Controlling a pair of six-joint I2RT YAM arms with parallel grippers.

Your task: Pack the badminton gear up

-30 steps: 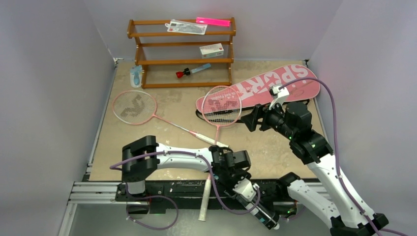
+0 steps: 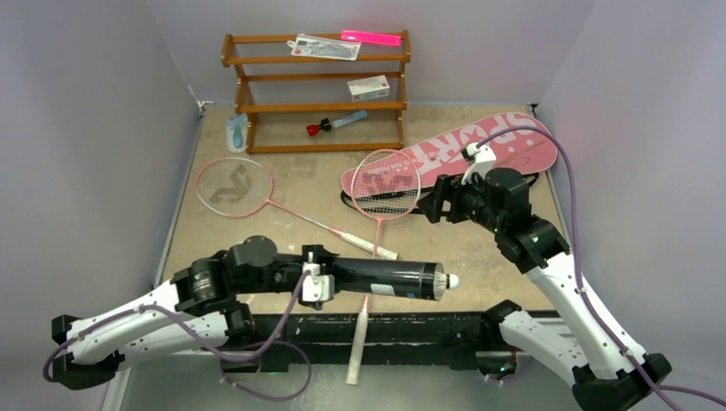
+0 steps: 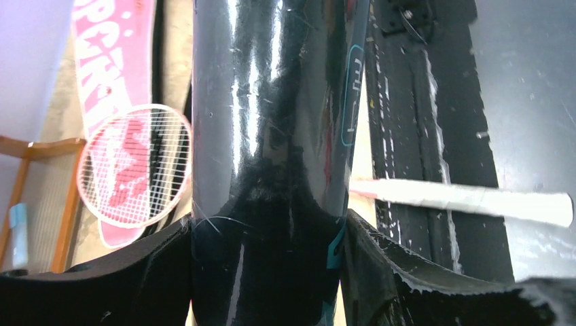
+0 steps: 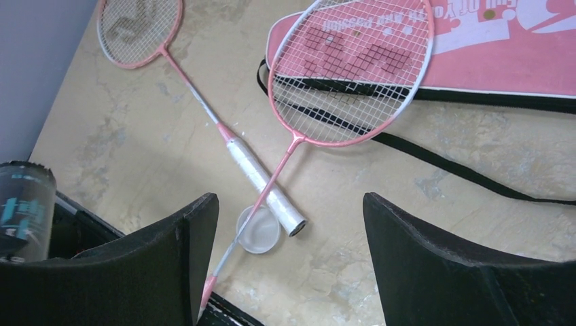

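Observation:
A dark shuttlecock tube (image 2: 389, 278) lies nearly level in the air above the table's front, and my left gripper (image 2: 322, 267) is shut around its left end. A white tip (image 2: 453, 281) pokes out at its right end. In the left wrist view the tube (image 3: 272, 149) fills the space between the fingers. My right gripper (image 2: 431, 202) hovers near the pink bag (image 2: 488, 137), open and empty. One racket (image 4: 350, 75) rests with its head on the bag and its shaft across the handle of the other racket (image 4: 248, 163). A clear round lid (image 4: 261, 233) lies beneath that crossing.
At the back stands a wooden rack (image 2: 318, 149) with a white box (image 2: 368, 87), a pink case (image 2: 371, 38) and a blister pack (image 2: 324, 47). The front racket's grip (image 2: 358, 347) overhangs the table's front edge. Table right of the rackets is bare in front of the pink bag.
My left arm has swung up and left, lifting the tube from beyond the front edge and turning it nearly level over the table. The right gripper has shifted only slightly.

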